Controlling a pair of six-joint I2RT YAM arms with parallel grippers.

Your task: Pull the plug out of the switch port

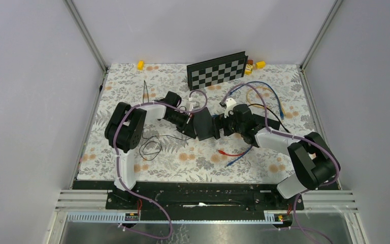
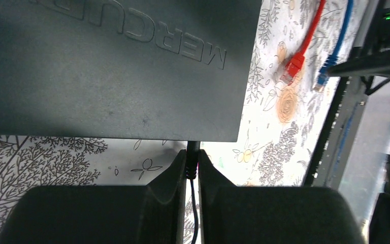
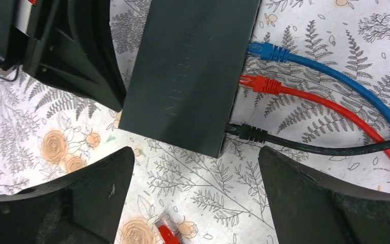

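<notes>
The black switch box lies between my grippers; its underside-printed face fills much of the left wrist view. My left gripper is shut on a thin black plug where a cable enters the switch's edge. On the opposite edge, seen in the right wrist view, sit a blue plug, a red plug and a black plug. My right gripper is open above that side, beside the black plug, with nothing between its fingers.
A checkered board stands at the back, with small yellow blocks nearby. A dark object lies under the right arm. Loose cables lie at left and front; the near middle is otherwise clear.
</notes>
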